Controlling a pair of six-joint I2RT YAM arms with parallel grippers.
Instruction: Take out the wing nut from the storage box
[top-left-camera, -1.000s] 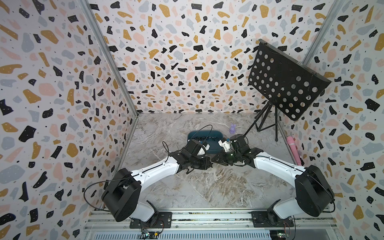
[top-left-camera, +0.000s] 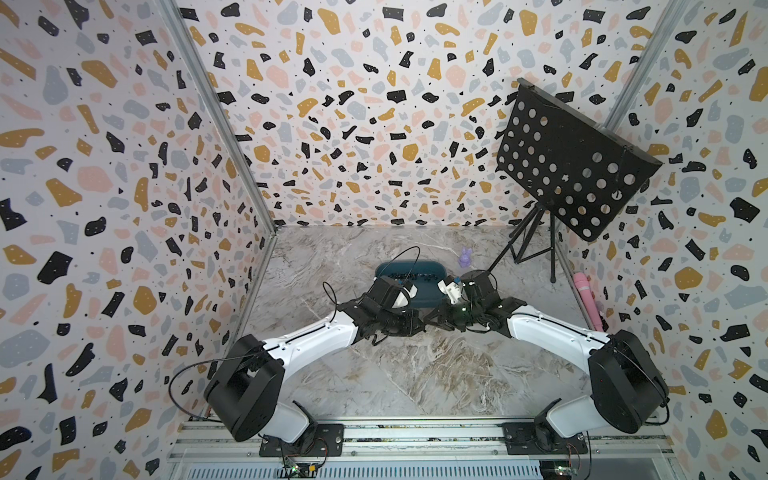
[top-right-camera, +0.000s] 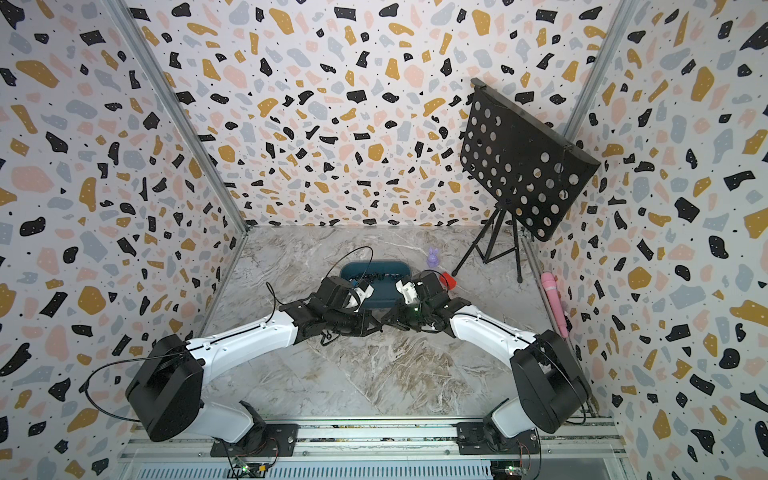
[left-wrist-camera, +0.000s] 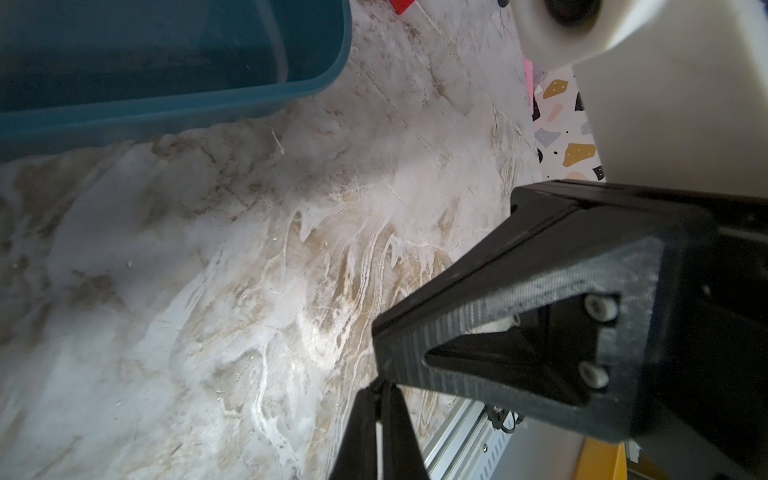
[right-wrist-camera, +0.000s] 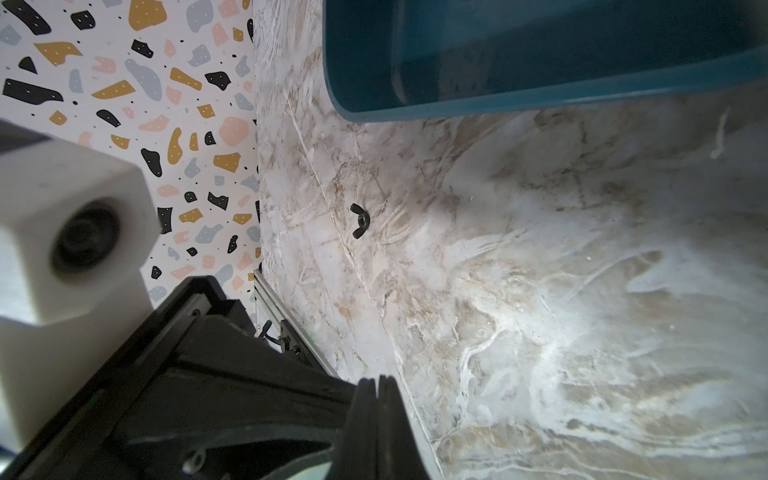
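Observation:
A small black wing nut (right-wrist-camera: 360, 221) lies on the marble table outside the teal storage box (right-wrist-camera: 480, 108), in the right wrist view. The box (top-left-camera: 432, 301) stands behind both arms in the top left view, with small dark pieces (top-left-camera: 424, 276) along its back. In front of it, my left gripper (top-left-camera: 421, 325) and right gripper (top-left-camera: 429, 320) point at each other, tips very close. The left wrist view shows my left fingers (left-wrist-camera: 364, 440) shut, a small dark piece pinched between their tips. My right fingers (right-wrist-camera: 366, 432) are shut too, but bare, in the right wrist view.
A purple figure (top-left-camera: 465, 257) stands behind the box to the right, and a red object (top-right-camera: 447, 280) sits near the right arm. A black perforated panel (top-left-camera: 572, 160) on a tripod fills the back right. The front table is clear.
My left gripper has shifted very slightly, its cable loop swinging a little left. The right arm looks nearly still, with its tips staying close to the left ones.

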